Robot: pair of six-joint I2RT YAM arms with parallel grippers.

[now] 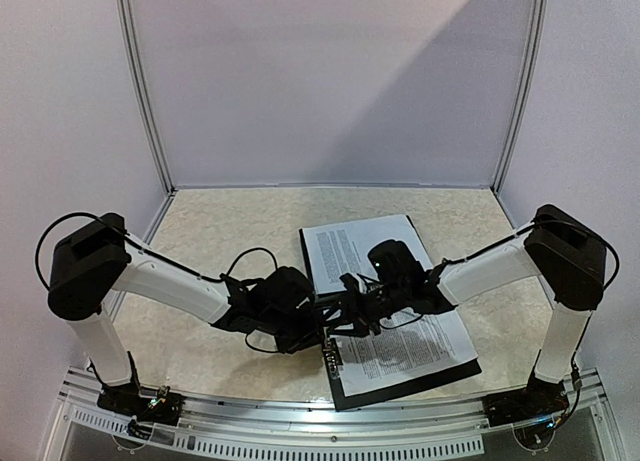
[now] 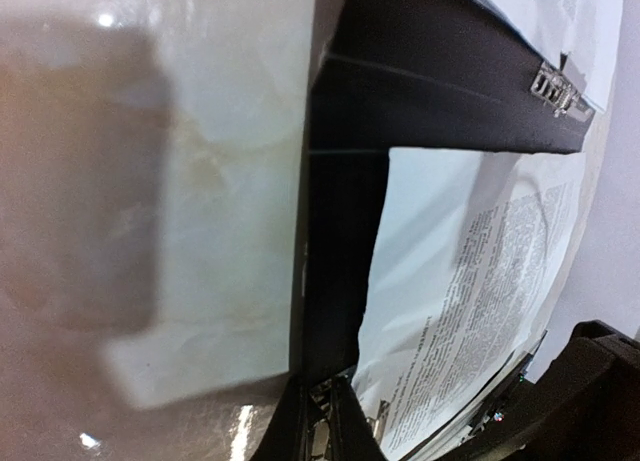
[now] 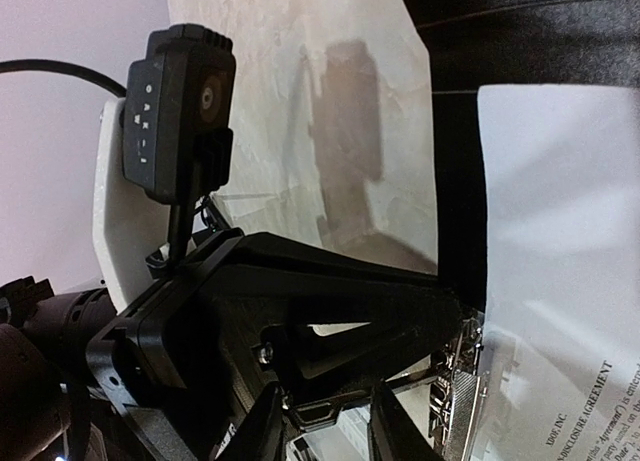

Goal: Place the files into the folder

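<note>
A black folder [image 1: 405,387] lies spread on the table, with one printed sheet [image 1: 350,249] on its far half and another sheet [image 1: 420,346] on its near half. At the near half's left edge is a metal clip [image 3: 458,396], beside the sheet's edge. My left gripper is at this clip, a narrow gap between its fingers; whether it grips the metal is unclear. Close by, over the clip edge, my right gripper has its fingers apart and no paper between them.
A second metal clip [image 2: 558,89] sits by the far sheet. Both arms meet over the folder's left side, the grippers very close together. Bare table [image 1: 215,231] shows on the left and beyond the folder.
</note>
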